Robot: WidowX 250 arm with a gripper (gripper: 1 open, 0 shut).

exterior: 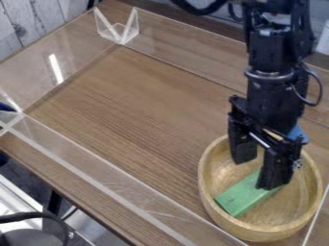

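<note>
My black gripper (264, 154) hangs open at the right of the camera view, low over a round wooden bowl (218, 178). A green block (244, 198) lies inside the bowl, below and a little left of the gripper. The arm hides part of the bowl's back and the space behind it.
A blue object (295, 133) is partly hidden behind the arm on the right. A clear plastic piece (117, 29) stands at the top left. The wooden table (115, 96) is largely clear at left, with a transparent strip along its front-left edge and black cables beyond.
</note>
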